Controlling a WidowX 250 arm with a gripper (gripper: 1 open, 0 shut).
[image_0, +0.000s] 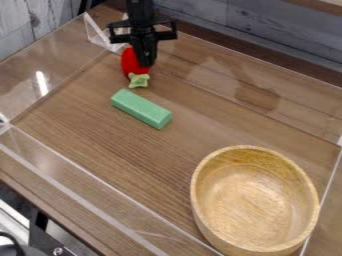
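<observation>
The black gripper (139, 46) is at the top of the camera view, over a red object with a green top (135, 66), its tips at or just above that object's upper part. The fingers look drawn together; whether anything is between them is hidden. A green block (140, 108) lies on the wooden surface just below the red object.
A large pale yellow bowl (254, 200) sits at the lower right. The wooden table (94, 160) is clear at the centre right and lower left. Grey walls or edges border the upper left.
</observation>
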